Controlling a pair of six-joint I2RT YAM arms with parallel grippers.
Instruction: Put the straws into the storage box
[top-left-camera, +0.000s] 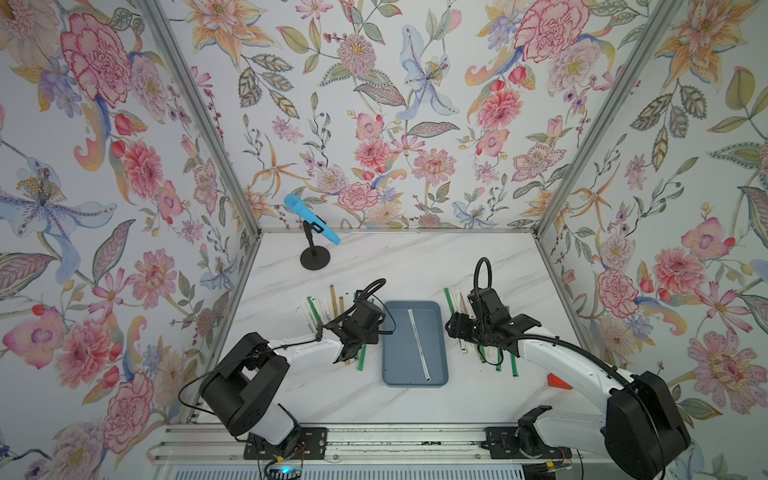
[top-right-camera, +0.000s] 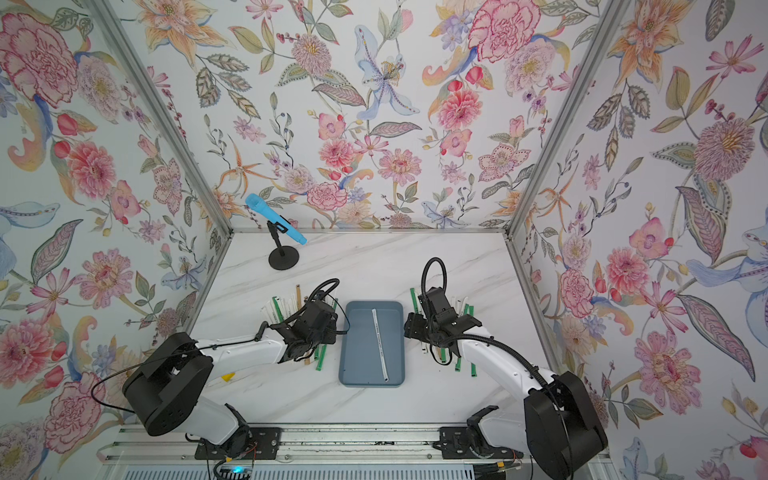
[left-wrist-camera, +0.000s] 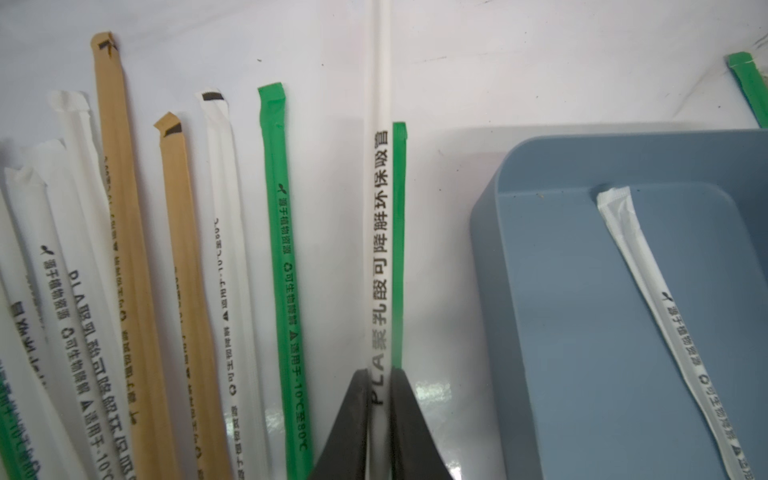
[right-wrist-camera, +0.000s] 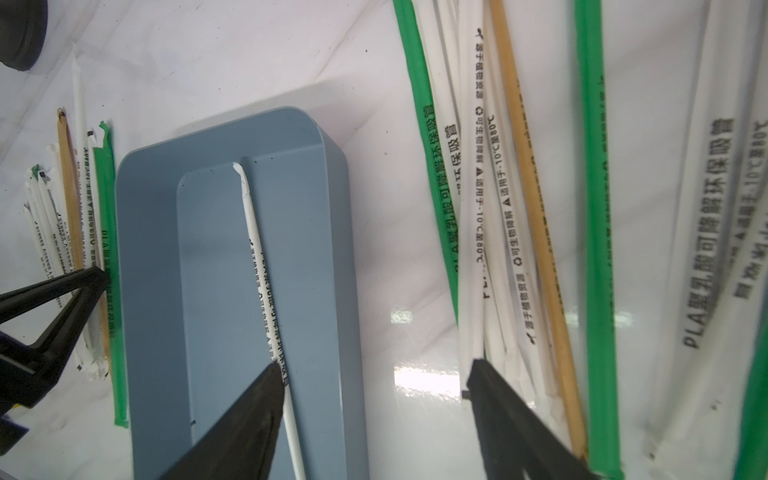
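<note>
A blue-grey storage box (top-left-camera: 400, 344) sits mid-table with one white straw (right-wrist-camera: 264, 304) inside. Paper-wrapped straws in white, green and brown lie in groups left and right of it. My left gripper, over the left group beside the box, is shut on a white straw (left-wrist-camera: 378, 240), which runs up through the left wrist view with a green straw just behind it. My right gripper stands open at the box's right side, above the right group of straws (right-wrist-camera: 520, 240), with nothing between its fingers.
A blue microphone-like object on a black stand (top-left-camera: 314, 256) is at the back left. An orange object (top-left-camera: 558, 380) lies at the right front. The back of the table is mostly clear.
</note>
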